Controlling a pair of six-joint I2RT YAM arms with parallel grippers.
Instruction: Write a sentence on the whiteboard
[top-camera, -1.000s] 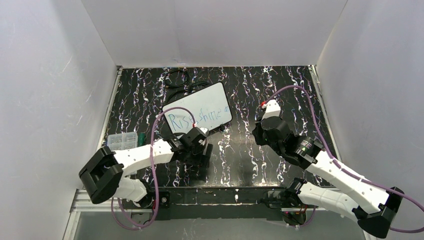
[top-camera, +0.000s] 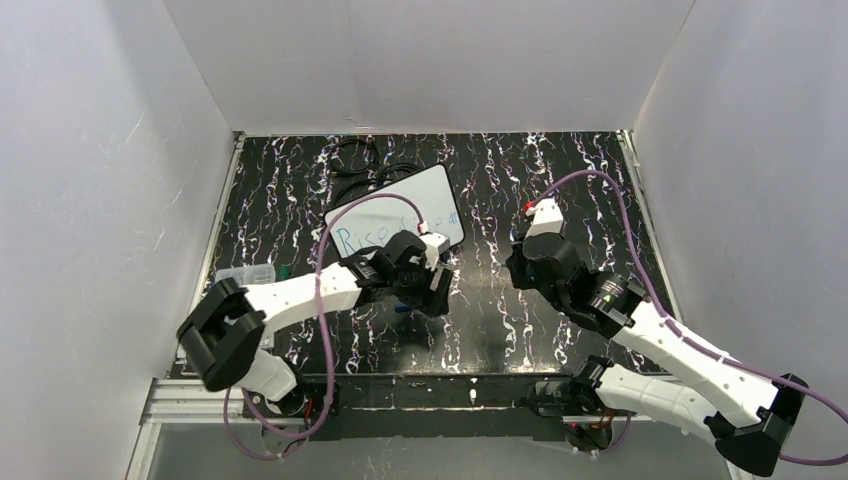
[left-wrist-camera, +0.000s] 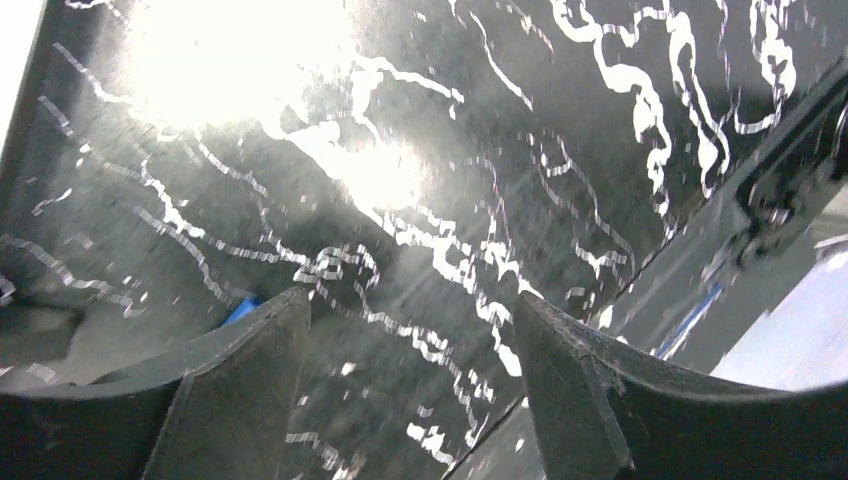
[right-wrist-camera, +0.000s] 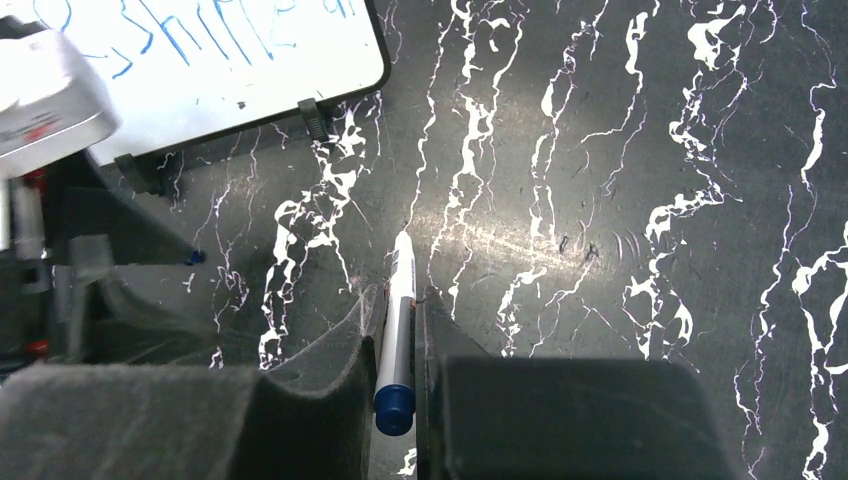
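The whiteboard (top-camera: 390, 200) lies tilted at the middle back, bearing blue handwriting that starts "Rise", partly hidden by my left arm. My left gripper (top-camera: 436, 295) is over the black table just below the board, fingers apart with nothing between them; in the left wrist view a small blue item (left-wrist-camera: 240, 310) lies behind its finger. My right gripper (top-camera: 515, 260), right of the board, is shut on a white marker (right-wrist-camera: 401, 290) with a dark blue end, its tip pointing toward the table's back.
Black cables (top-camera: 355, 160) lie behind the board. A clear plastic box (top-camera: 240, 276) with a green item (top-camera: 282, 271) beside it is at the left. The table's front edge runs below both arms; its back right is clear.
My left arm has moved right and its wrist has risen toward the board's lower right, covering more of the writing. The right arm is unchanged.
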